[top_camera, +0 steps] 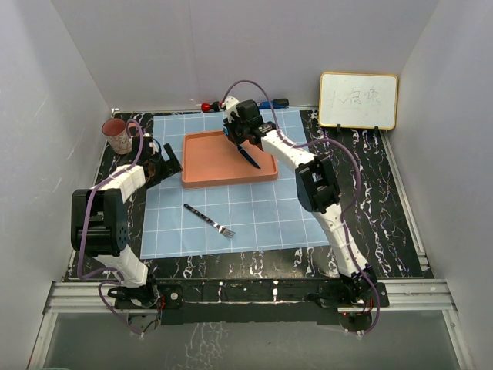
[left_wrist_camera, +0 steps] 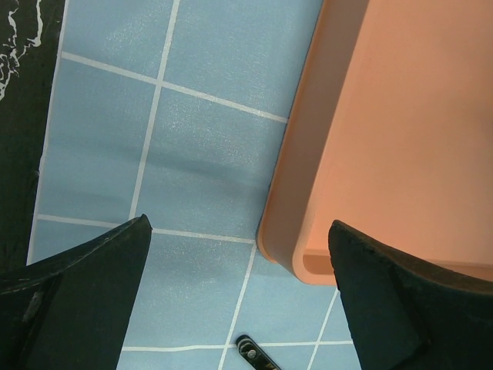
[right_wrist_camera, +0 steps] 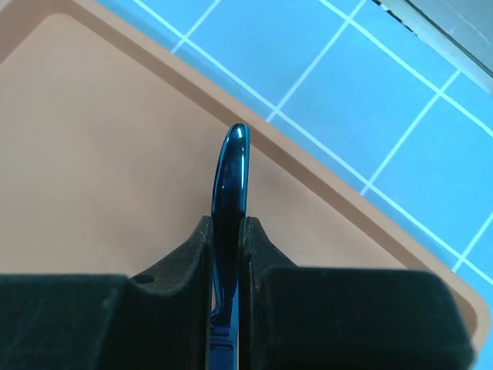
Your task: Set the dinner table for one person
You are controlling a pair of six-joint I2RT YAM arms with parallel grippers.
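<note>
A blue knife (top_camera: 246,156) (right_wrist_camera: 229,177) is held between the fingertips of my right gripper (top_camera: 235,135), which is over the back of the orange tray (top_camera: 208,158) (right_wrist_camera: 115,154). A fork (top_camera: 208,218) with a dark handle lies on the blue grid mat (top_camera: 239,223) in front of the tray; its handle end shows at the bottom of the left wrist view. My left gripper (top_camera: 171,162) stands open beside the tray's left wall, with nothing between its fingers.
A red-and-white cup (top_camera: 117,136) stands at the back left. A whiteboard (top_camera: 358,100) is at the back right. Red and blue objects lie along the back edge. The mat's front and right parts are clear apart from the fork.
</note>
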